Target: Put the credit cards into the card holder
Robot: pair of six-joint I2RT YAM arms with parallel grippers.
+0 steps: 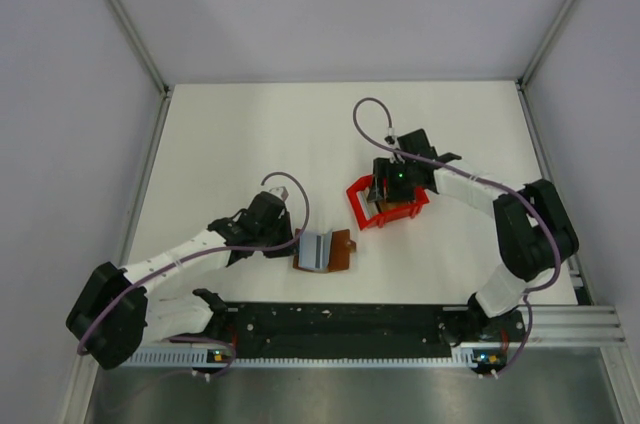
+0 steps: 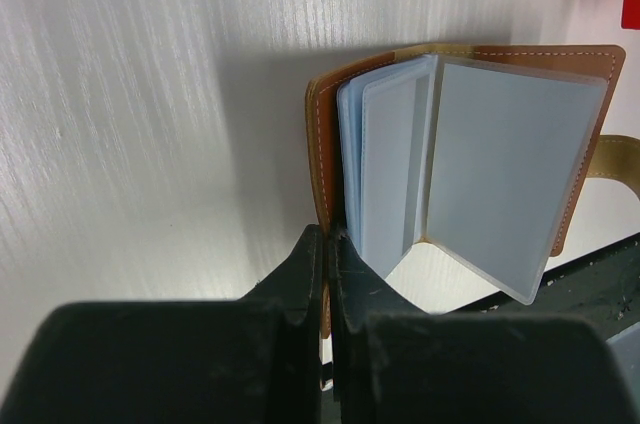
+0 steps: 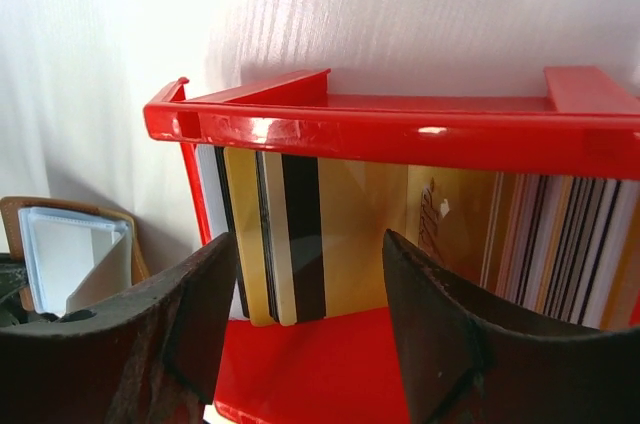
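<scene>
The brown card holder (image 1: 338,253) with clear sleeves (image 2: 500,154) stands open on the table. My left gripper is shut at the holder's left edge. Up and to its right is a red tray (image 1: 400,212) holding upright cards (image 3: 363,234) in gold, white, black and other colours. My right gripper (image 1: 385,182) is over that tray, its part-open fingers low at the cards on the left end; whether anything is between them is unclear in the right wrist view.
The white table (image 1: 230,124) is clear at the back and left. A dark edge (image 1: 330,334) runs along its front.
</scene>
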